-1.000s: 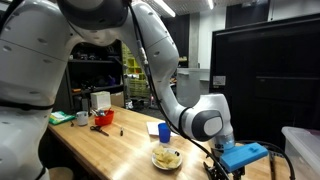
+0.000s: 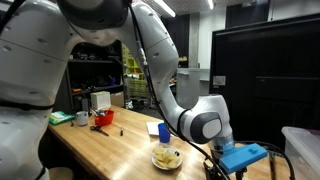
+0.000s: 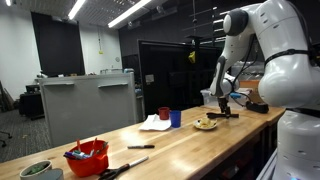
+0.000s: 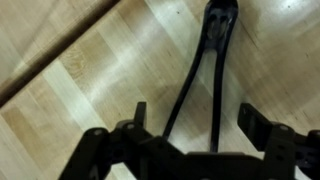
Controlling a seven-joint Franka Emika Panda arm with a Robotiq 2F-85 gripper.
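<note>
Below my gripper in the wrist view lies a black tong-like tool (image 4: pixel 218 82) on the wooden table. Its joined head (image 4: pixel 220 15) points to the top of the picture, and its two thin arms run down between my fingers. The fingers stand apart, with a gap on both sides of the tool; the lower ends of its arms are hidden by the gripper body. From outside, the gripper is low at the table's far end in exterior view 2, where the tool is too small to make out clearly.
A plate of yellowish food (image 2: pixel 167 157) and a blue cup (image 2: pixel 164 131) stand beside the arm. Farther off are a red container (image 3: pixel 87 158), a red cup (image 3: pixel 164 113) and a dark-handled utensil (image 3: pixel 124 168). Much of the table's middle (image 2: pixel 120 150) is bare.
Over the last second the arm has shifted only slightly at the same place near the table. The plate and cup have not moved.
</note>
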